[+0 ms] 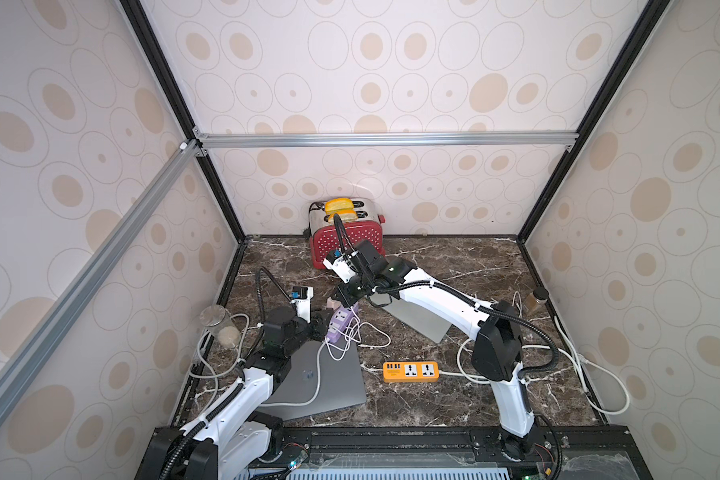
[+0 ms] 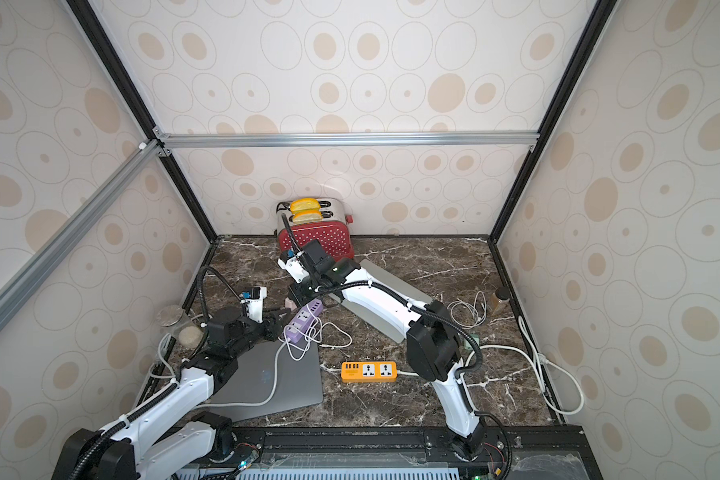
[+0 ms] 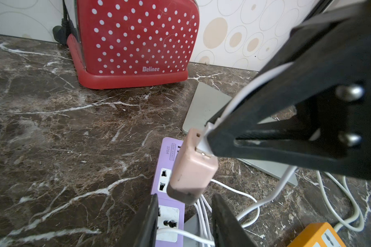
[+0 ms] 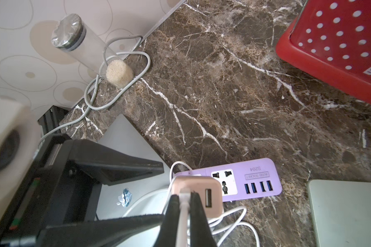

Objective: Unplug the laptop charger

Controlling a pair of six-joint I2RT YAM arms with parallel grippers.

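A pink charger (image 3: pixel 189 168) hangs above the lilac power strip (image 3: pixel 165 150) in the left wrist view, its white cable end (image 3: pixel 205 140) at the tips of my right gripper, which is shut on that cable end. My left gripper points at the space just below the charger, fingers apart, nothing seen between them except background cable and strip. In the right wrist view the charger lies beneath the fingertips, partly hiding the strip.
A red toaster (image 1: pixel 345 244) stands at the back. Two laptops (image 2: pixel 256 384) (image 2: pixel 376 312) lie flat, one left, one behind. An orange power strip (image 1: pixel 410 371) sits at front centre, with loose cables around and a glass jar at left.
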